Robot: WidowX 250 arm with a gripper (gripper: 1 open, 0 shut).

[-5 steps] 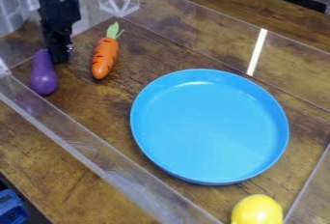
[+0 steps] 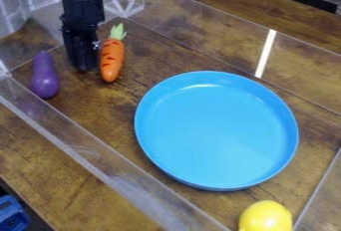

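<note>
My black gripper [image 2: 83, 51] is low at the upper left, just left of an orange carrot [image 2: 112, 59] with green leaves, close to it or touching it. A purple eggplant [image 2: 46, 78] lies below and left of the gripper. I cannot tell how far apart the fingers stand or whether anything is between them.
A large blue plate [image 2: 216, 129] fills the centre right. A yellow lemon [image 2: 265, 217] is at the bottom right. Clear walls border the wooden surface, and a blue object [image 2: 8, 213] sits at the lower left edge. The upper middle is clear.
The gripper has moved right, away from above the eggplant and toward the carrot. The carrot, eggplant, plate and lemon look to be in about the same places.
</note>
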